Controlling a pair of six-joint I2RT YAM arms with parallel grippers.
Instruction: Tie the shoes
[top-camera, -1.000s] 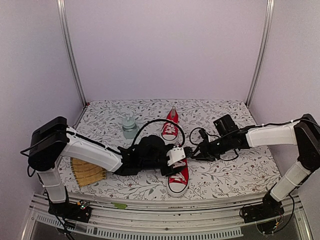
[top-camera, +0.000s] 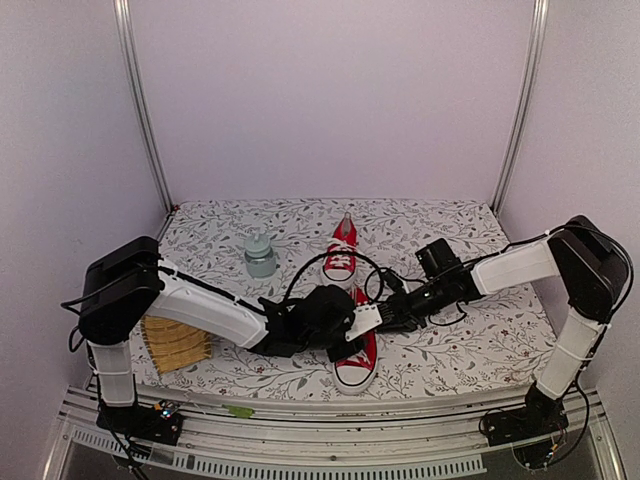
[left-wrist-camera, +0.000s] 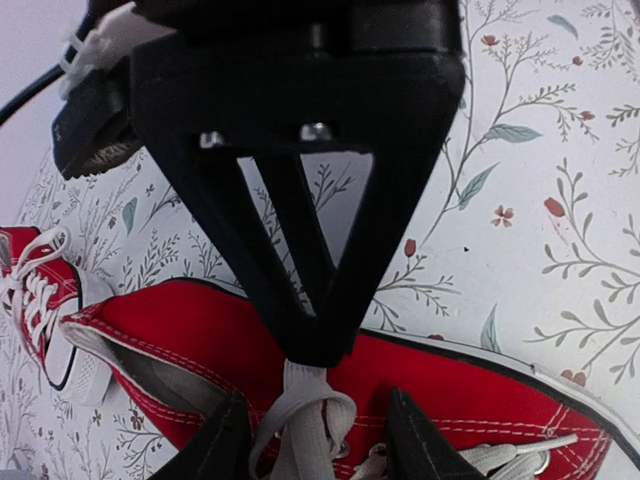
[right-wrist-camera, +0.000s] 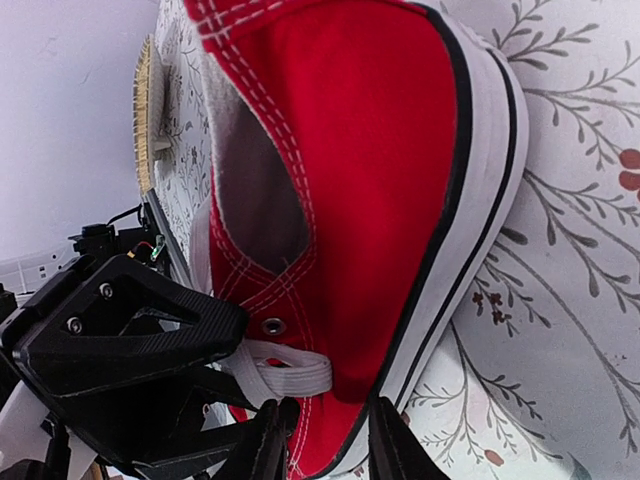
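The near red shoe (top-camera: 355, 374) lies with its toe toward the front edge, partly covered by both grippers. Across its lacing, a white lace loop (left-wrist-camera: 310, 408) stands up between the parted fingers of my left gripper. The right gripper's black finger reaches down onto that lace from above in the left wrist view. My right gripper has a gap between its fingertips, with red canvas behind. The left gripper's fingers (right-wrist-camera: 150, 320) appear beside the lace in the right wrist view. Contact between the right fingers and the lace is unclear.
Behind stands the other red shoe (top-camera: 341, 250), its white laces showing. A pale glass jar (top-camera: 260, 258) is at the back left. A woven mat (top-camera: 176, 344) lies under the left arm. Table space to the right of the shoes is clear.
Both arms have closed in over the near shoe: the left gripper moved right and slightly toward the front, the right gripper moved left. They now nearly meet.
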